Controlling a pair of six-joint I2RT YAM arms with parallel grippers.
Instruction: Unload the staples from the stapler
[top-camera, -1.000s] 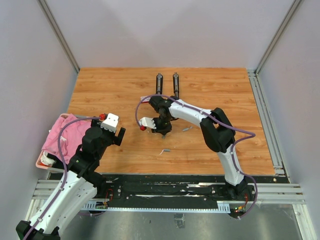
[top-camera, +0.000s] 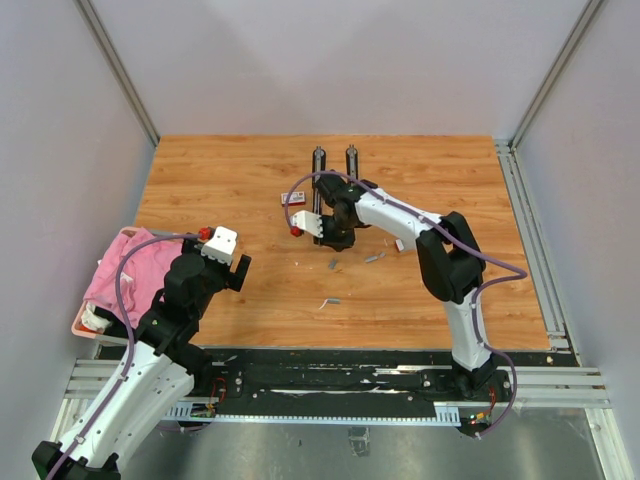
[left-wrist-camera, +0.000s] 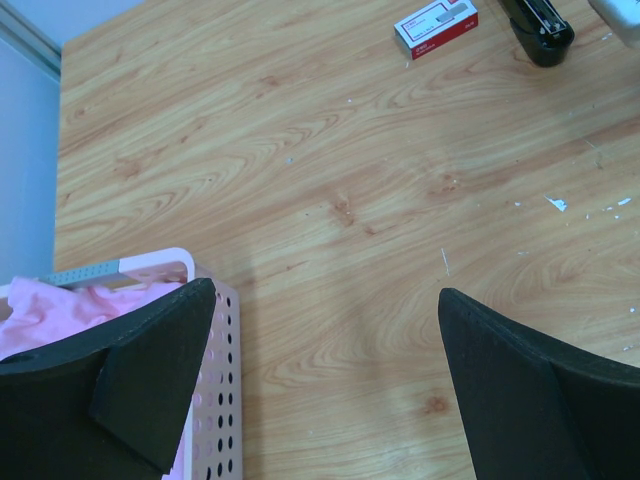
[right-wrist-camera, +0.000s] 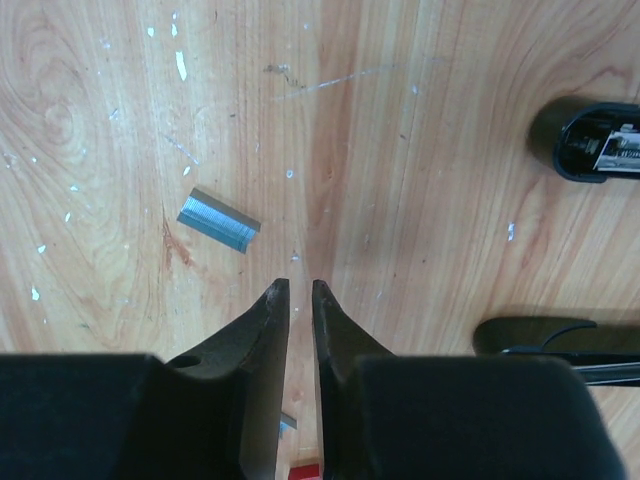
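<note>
Two black staplers (top-camera: 318, 162) lie side by side near the back of the table; the front end of one stapler (right-wrist-camera: 590, 140) and part of the other stapler (right-wrist-camera: 530, 335) show in the right wrist view. My right gripper hangs over the table just in front of them, its fingers shut but for a narrow gap; only wood shows between the tips. A strip of staples (right-wrist-camera: 219, 220) rests on the table off to one side of those tips. My left gripper stands open and empty near the basket.
Other loose strips (top-camera: 375, 257) and a thin piece (top-camera: 332, 300) lie on the wood. A red-and-white box (left-wrist-camera: 436, 27) is beside the left stapler, a second small box (top-camera: 400, 245) farther right. The basket (left-wrist-camera: 216, 380) holds pink cloth. The front right table is clear.
My right gripper has moved slightly back and to the right, uncovering more of the staple strip and the red-and-white box in the top view. The left arm is still.
</note>
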